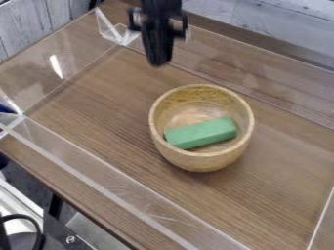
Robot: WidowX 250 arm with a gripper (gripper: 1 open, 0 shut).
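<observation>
A round wooden bowl [164,104] sits right of centre on the wooden table, holding a green rectangular block [200,135]. At the top centre, above and behind the bowl, hangs the dark gripper [162,53], apart from both bowl and block. It looks shut, with nothing visible between its fingers. The upper arm runs out of the frame.
The wooden table [92,117] is clear to the left of the bowl and to its right. Clear plastic edging runs along the left side and lower left. A dark cable loops at the bottom left corner.
</observation>
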